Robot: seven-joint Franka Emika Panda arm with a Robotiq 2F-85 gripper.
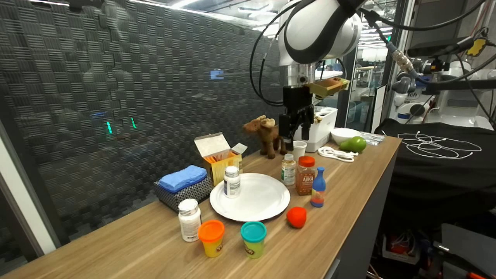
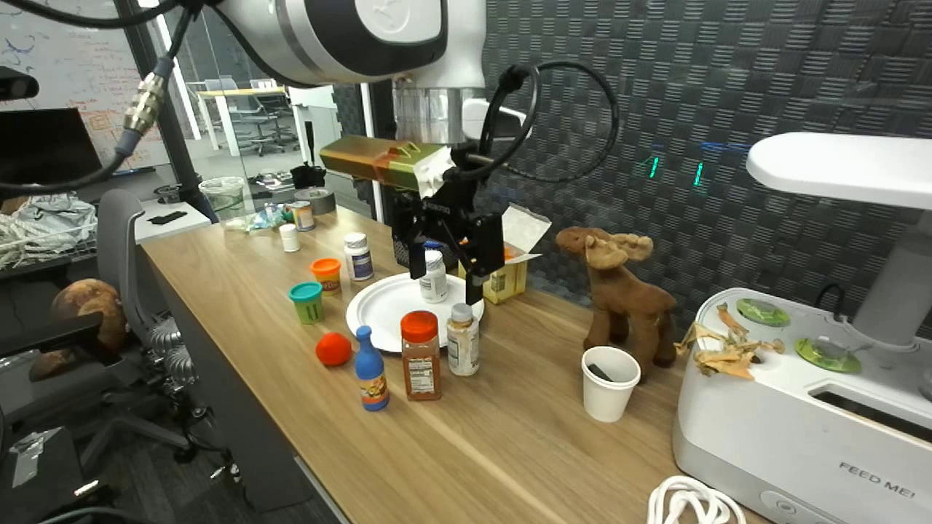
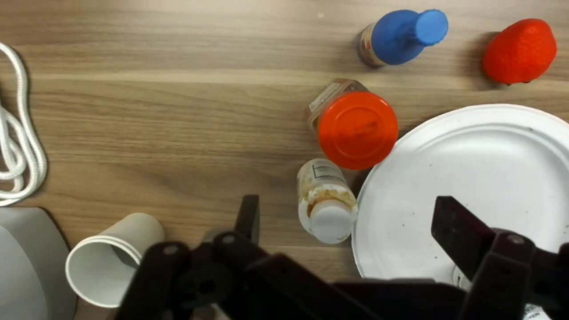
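My gripper stands open above the counter, nothing between its fingers. Under it in the wrist view is a small bottle (image 3: 328, 194) with a whitish cap, touching or very near the rim of the white plate (image 1: 255, 204). A red-lidded spice jar (image 2: 421, 358) stands beside that bottle, and a blue bottle (image 2: 371, 371) is next to the jar. On the plate a white pill bottle (image 1: 232, 182) stands upright; in the wrist view my right finger hides most of it. A white paper cup (image 2: 607, 384) holding something dark stands apart from the bottles.
A red strawberry-like item (image 1: 296, 216), orange-lidded tub (image 1: 212, 238), teal-lidded tub (image 1: 254, 239) and second white bottle (image 1: 190, 220) surround the plate. Behind are an open yellow box (image 1: 224, 162), a plush moose (image 2: 625, 297) and a white planter (image 2: 786, 428). Counter between jar and cord (image 2: 694, 502) is clear.
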